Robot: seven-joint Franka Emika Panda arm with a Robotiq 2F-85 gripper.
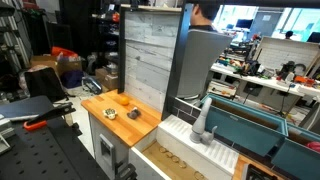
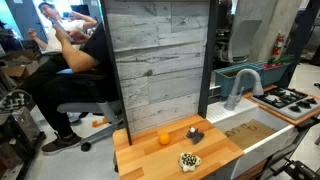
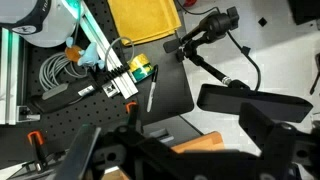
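In the wrist view my gripper reaches up from the bottom edge with its dark fingers (image 3: 270,138) wide apart. Only floor and a strip of orange-brown wood show between them; no held object is visible. I cannot make the gripper out in either exterior view. On the wooden counter (image 2: 215,148) lie a small orange object (image 2: 164,137), a dark grey object (image 2: 194,135) and a light piece with dark spots (image 2: 189,161). They are too small to identify surely.
A sink (image 1: 172,158) with a grey faucet (image 1: 203,120) adjoins the counter. A grey plank wall (image 2: 160,80) stands behind it. The black table (image 3: 175,95) holds cables, tools and a yellow cloth (image 3: 145,18). A seated person (image 2: 90,60) is beyond the wall's left side.
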